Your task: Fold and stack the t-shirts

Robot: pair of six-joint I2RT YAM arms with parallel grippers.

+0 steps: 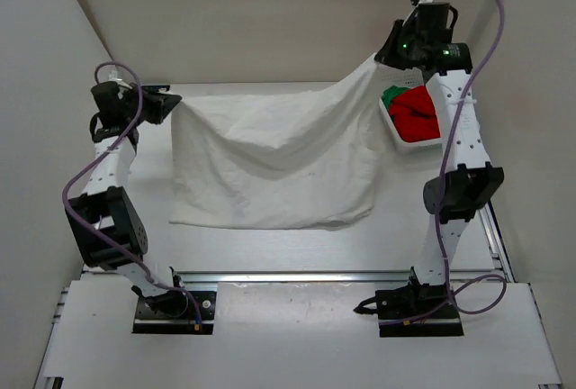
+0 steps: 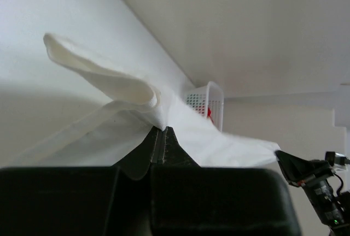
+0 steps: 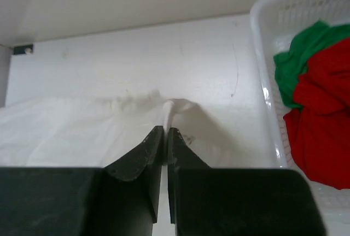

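A white t-shirt (image 1: 279, 173) is stretched between my two arms, its far edge lifted and its near part lying spread on the table. On its left corner my left gripper (image 1: 178, 101) is shut; in the left wrist view cloth (image 2: 136, 96) bunches at the closed fingertips. My right gripper (image 1: 380, 56) is shut on the other upper corner, higher up at the back right. The right wrist view has a fold of the fabric (image 3: 174, 107) pinched at the tips. The shirt sags between the two holds.
A white perforated basket (image 3: 270, 94) stands at the back right, holding red cloth (image 1: 416, 114) and green cloth (image 3: 306, 55). Part of it is hidden behind the right arm. Bare table (image 1: 297, 252) shows in front of the shirt, with the back wall close behind.
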